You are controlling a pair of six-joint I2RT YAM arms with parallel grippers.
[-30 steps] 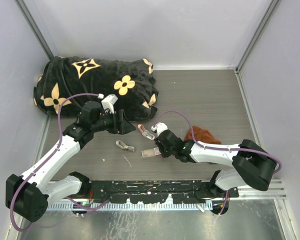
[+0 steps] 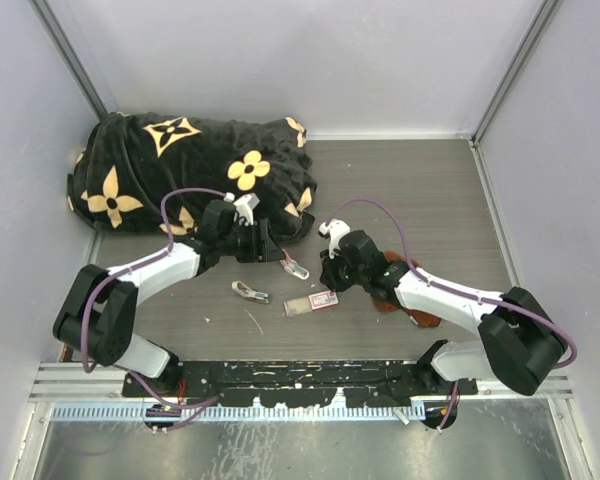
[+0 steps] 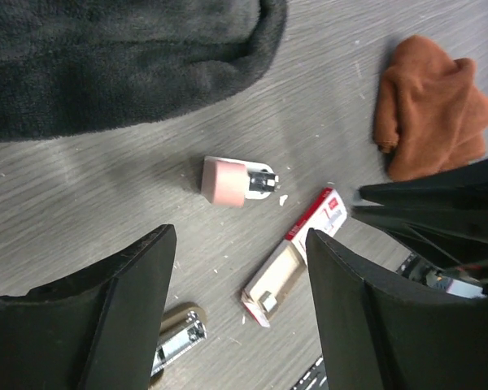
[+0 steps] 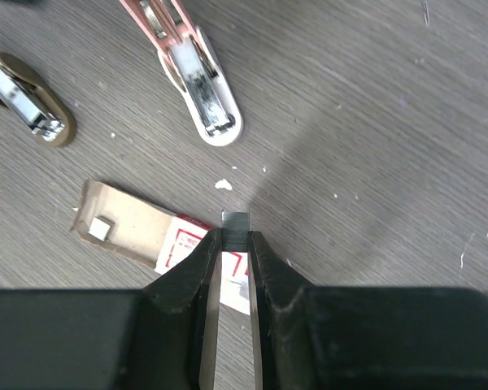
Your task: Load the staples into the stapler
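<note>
A pink-and-white stapler point(image 2: 296, 269) lies in the middle of the table; its metal channel point(image 4: 202, 85) shows uncovered in the right wrist view. At its pink end hovers my left gripper, fingers apart and nothing between them. Between the tips of my right gripper is a small grey staple strip point(image 4: 236, 226), gripped and poking out forward. The right gripper stands above the staple box point(image 2: 323, 300), whose open tray point(image 4: 128, 223) holds a small whitish piece. Part of the box's red-and-white sleeve is hidden by the right fingers.
A second, olive-brown stapler point(image 2: 250, 292) lies left of the box. Behind are a dark flowered cushion point(image 2: 195, 170) and, at right, a brown cloth point(image 3: 431, 110). The table's back right is otherwise clear.
My left gripper has moved right, up to the pink stapler's end. The right gripper has shifted slightly right and back, leaving more of the box's sleeve in sight.
</note>
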